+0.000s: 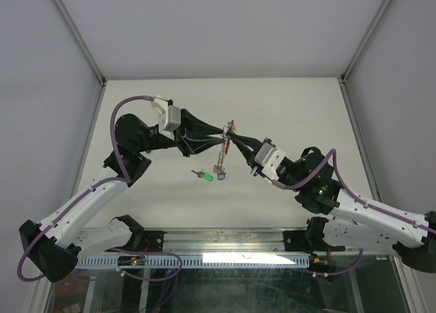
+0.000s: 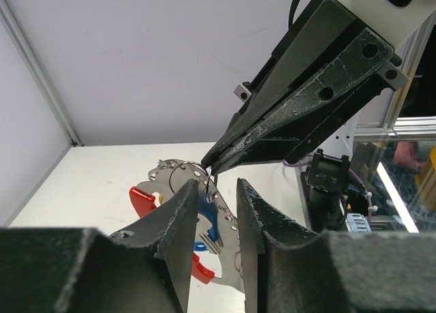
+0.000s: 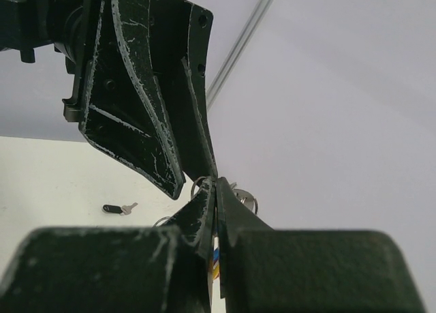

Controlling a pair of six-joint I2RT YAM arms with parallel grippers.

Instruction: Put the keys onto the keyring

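My right gripper is shut on the keyring (image 2: 178,168), a thin wire ring beside its tips. From there hangs a bunch (image 1: 221,161) with silver metal pieces, red parts (image 2: 143,201) and a blue part (image 2: 208,216). The left gripper (image 1: 223,135) stands part open opposite, both its fingertips at the left edge of the bunch in the top view. In the left wrist view, its fingers (image 2: 180,221) show a gap with the hanging metal behind it. Whether they touch the ring is unclear. A key with a green head (image 1: 208,177) lies on the table.
The white table (image 1: 163,197) is mostly bare around the hanging bunch. Grey walls (image 1: 225,33) enclose it at the back and sides. Both arms reach in from the front corners, and their grippers nearly meet above the middle.
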